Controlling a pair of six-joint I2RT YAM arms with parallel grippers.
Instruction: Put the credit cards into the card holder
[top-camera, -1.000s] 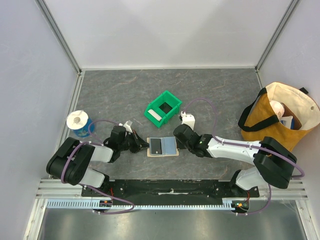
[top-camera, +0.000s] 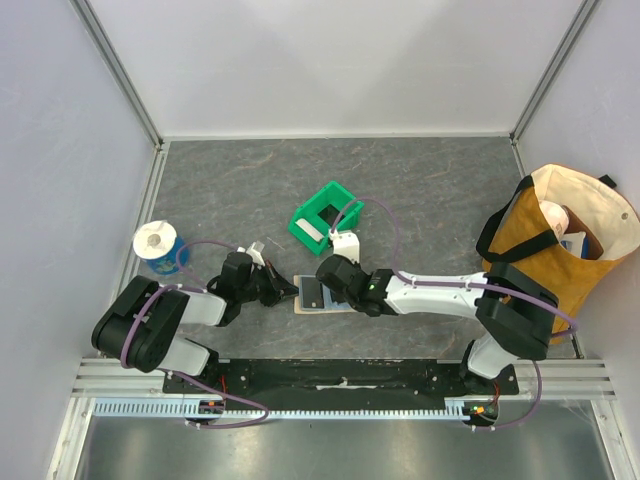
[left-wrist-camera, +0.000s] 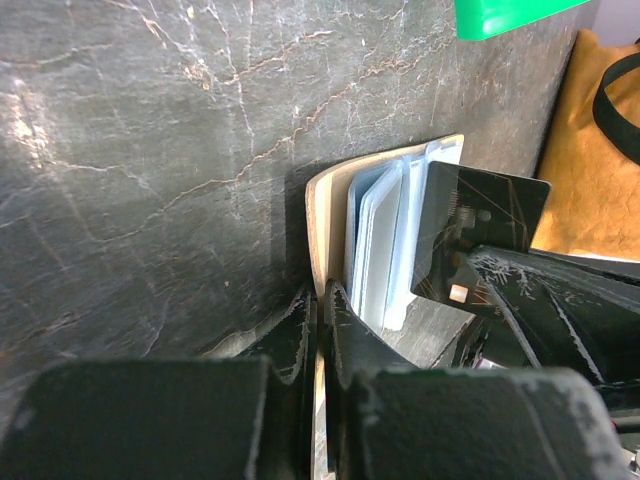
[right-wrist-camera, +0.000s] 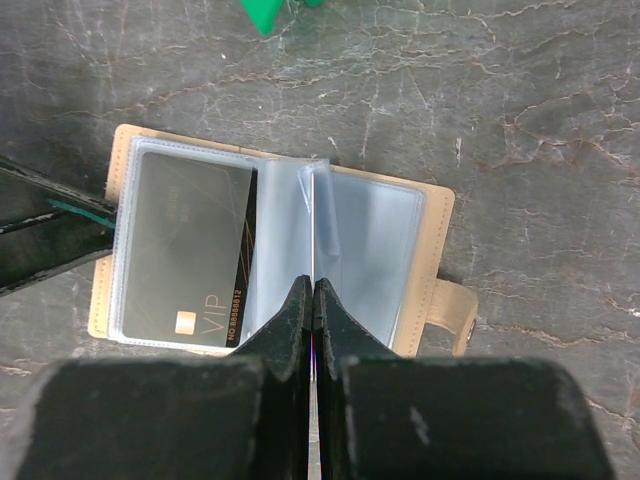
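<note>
The open card holder (right-wrist-camera: 440, 230) has a beige border and lies flat on the table. Under its left clear sleeve is a black VIP card (right-wrist-camera: 190, 240); the right side (right-wrist-camera: 375, 250) is pale blue. My left gripper is shut on the holder's left beige edge. Over the middle of the holder, my right gripper has its fingers closed on the edge of a second black card. A thin pale edge of a second black card runs down to these fingertips; it is pinched between them. In the top view the right arm covers part of the holder.
Behind the holder stands a green box (top-camera: 342, 192) with a white card (top-camera: 310, 229) and a dark card in it. A blue-and-white roll (top-camera: 160, 245) is at left, an orange bag (top-camera: 555, 270) at right. The back of the table is clear.
My right gripper has moved left, from the holder's right edge to over its middle. The left arm, the holder and the green box have stayed in place.
</note>
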